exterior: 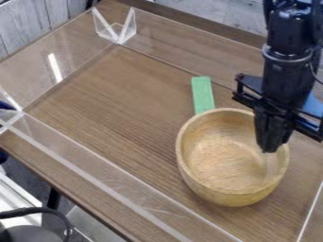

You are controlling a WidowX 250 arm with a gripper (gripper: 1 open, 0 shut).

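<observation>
My gripper (270, 142) hangs over the right rim of a round beige bowl (221, 184) in the right half of the view, its narrow tip pointing down into the bowl. It looks shut, with nothing visible between its fingers. A green block (202, 95) lies flat on the wooden table just behind the bowl, to the left of the arm.
A clear angular bracket (115, 25) is at the back left. A blue part of the gripper is partly hidden behind the arm at the right. The left and middle of the wooden table (108, 109) are clear.
</observation>
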